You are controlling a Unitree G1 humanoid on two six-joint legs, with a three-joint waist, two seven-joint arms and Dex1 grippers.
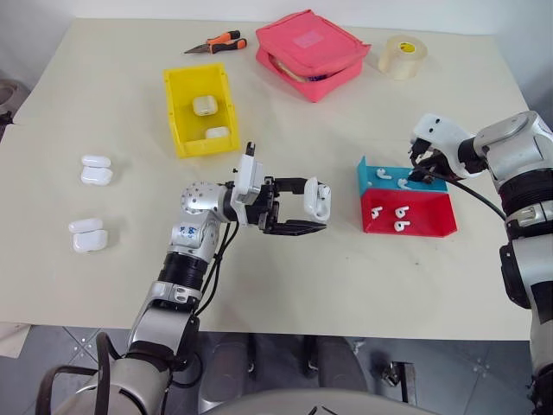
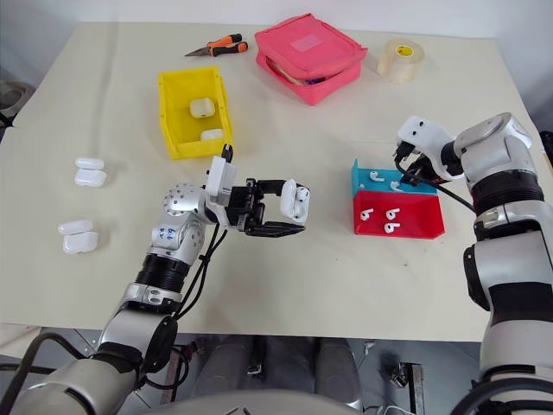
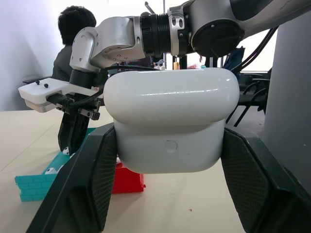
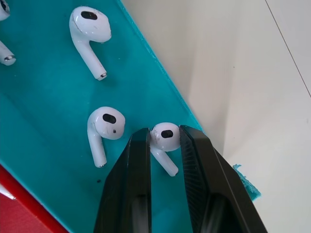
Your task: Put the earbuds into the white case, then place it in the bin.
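Note:
A white earbud [image 4: 166,138] is pinched between the fingertips of my right gripper, low over the teal compartment [image 4: 53,104]. Two more earbuds [image 4: 104,131] [image 4: 90,31] lie clear to its left in the wrist right view, and part of another shows at the edge. My left gripper [image 1: 309,207] is shut on a white case [image 3: 170,121], held by its sides above the table. Its lid stands open, and the inner side [image 1: 317,201] faces right in the head view. The right fingertips are hidden in the head views.
Several earbuds [image 1: 402,212] lie in the red compartment [image 1: 428,226]. The yellow bin [image 1: 177,130] holds two cases. Two white cases [image 1: 96,170] [image 1: 88,235] rest at the left. A pink pouch [image 1: 311,47], pliers [image 1: 218,43] and tape [image 1: 403,57] sit at the back.

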